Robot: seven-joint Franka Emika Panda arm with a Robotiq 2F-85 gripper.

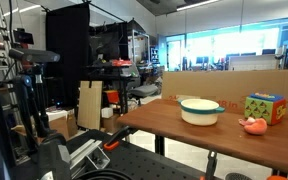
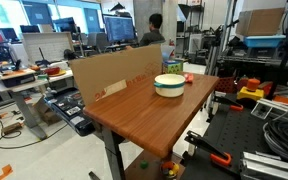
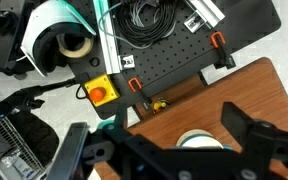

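On the brown wooden table (image 1: 164, 122) sits a white bowl with a green rim (image 1: 200, 116); it also shows as a round bowl (image 2: 169, 88) in exterior view 2. To its right are a pink object (image 1: 254, 126) and a colourful box (image 1: 266, 107). In the wrist view my gripper is open, its dark fingers spread wide with nothing between them. Part of the bowl (image 3: 196, 139) appears behind it, below and apart from the fingers. Neither exterior view shows the gripper clearly.
A tan board (image 2: 119, 78) stands along one table side. Beside the table is a black perforated platform (image 3: 179, 60) carrying coiled cable (image 3: 149, 22) and a yellow box with an orange button (image 3: 101, 92). The tabletop's near end (image 2: 154, 125) is bare.
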